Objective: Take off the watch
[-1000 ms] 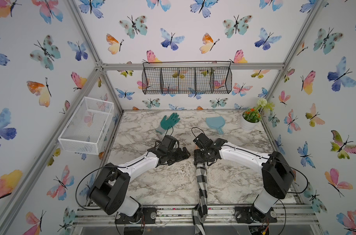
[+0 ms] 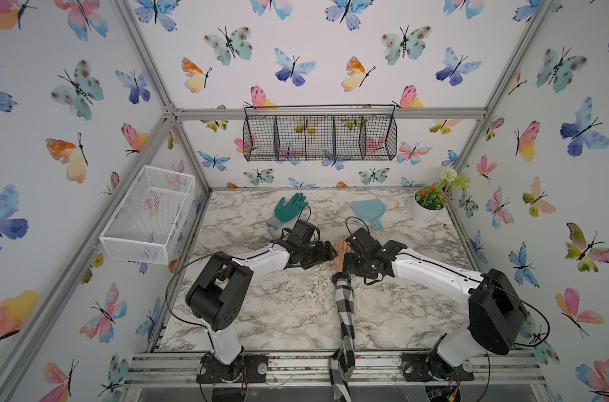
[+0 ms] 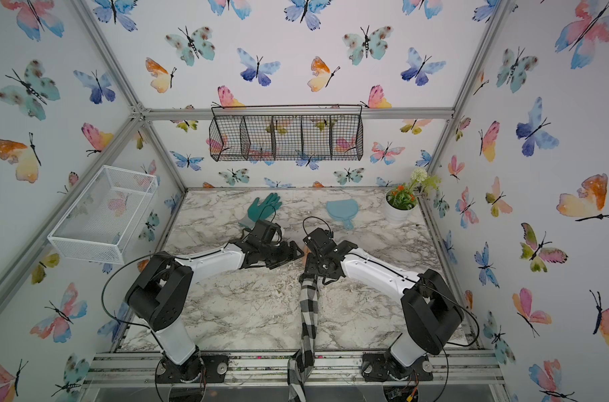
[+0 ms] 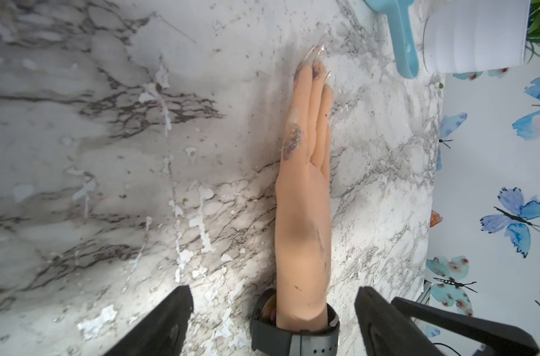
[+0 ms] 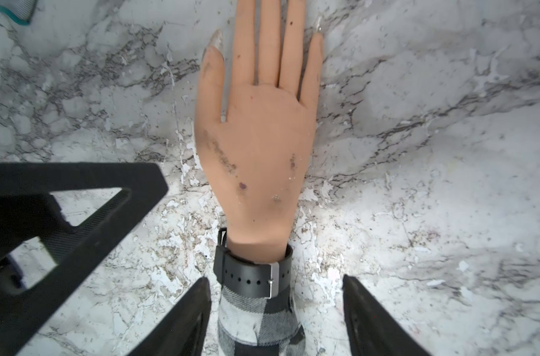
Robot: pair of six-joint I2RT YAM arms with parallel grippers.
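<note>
A mannequin hand (image 5: 261, 148) lies palm-down on the marble table, its forearm in checked cloth. The black watch (image 5: 249, 276) is strapped round its wrist, buckle upward. In the left wrist view my left gripper has its fingertips apart on either side of the watch and wrist, holding nothing visible. My right gripper is open above the wrist, fingertips to either side of the cloth and watch.
A teal glove (image 2: 291, 207), a blue dustpan (image 2: 367, 209) and a potted plant (image 2: 425, 211) stand or lie at the back. A white mesh basket (image 2: 138, 244) hangs on the left wall, a wire rack (image 2: 319, 137) on the back wall.
My left gripper has moved right and farther back, closer to the hand. My right gripper has moved rightward, uncovering more of the hand in the top left view.
</note>
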